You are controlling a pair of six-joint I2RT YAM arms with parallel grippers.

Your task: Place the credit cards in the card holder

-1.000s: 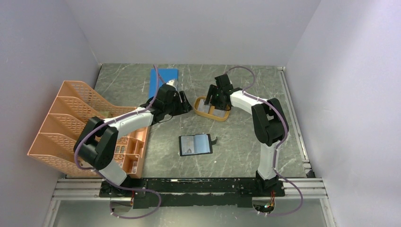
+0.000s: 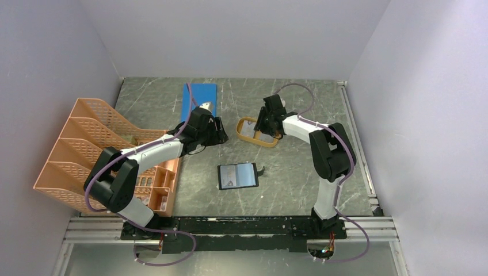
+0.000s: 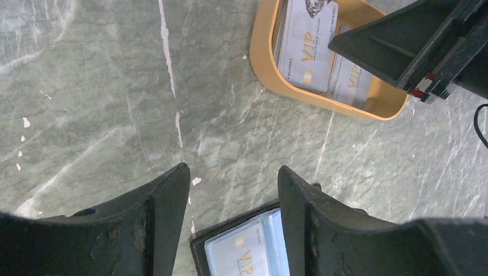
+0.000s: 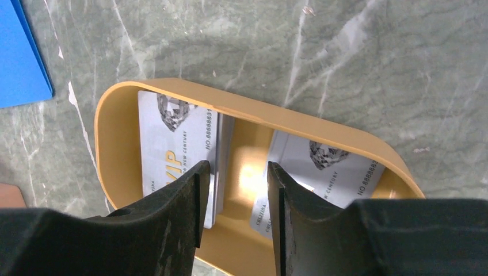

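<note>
White VIP cards lie in a tan oval tray (image 2: 239, 122). In the right wrist view, a thicker card stack (image 4: 178, 135) sits at the tray's left side and another card (image 4: 322, 172) lies slanted to its right, with bare tray floor between. My right gripper is over that gap, part open and holding nothing; its left finger covers part of the stack. The open black card holder (image 2: 237, 176) lies flat nearer the front, with a VIP card (image 3: 239, 250) in its left pocket. Left of the tray, my left gripper hovers open and empty.
A large orange compartment rack (image 2: 92, 146) stands at the left, partly under my left arm. A blue sheet (image 2: 204, 92) lies at the back. On the marble table, a small black hook-shaped piece lies just right of the card holder.
My right gripper has shifted slightly right and toward the front over the tray. The left gripper drew back a little to the left. Tray and card holder have not moved.
</note>
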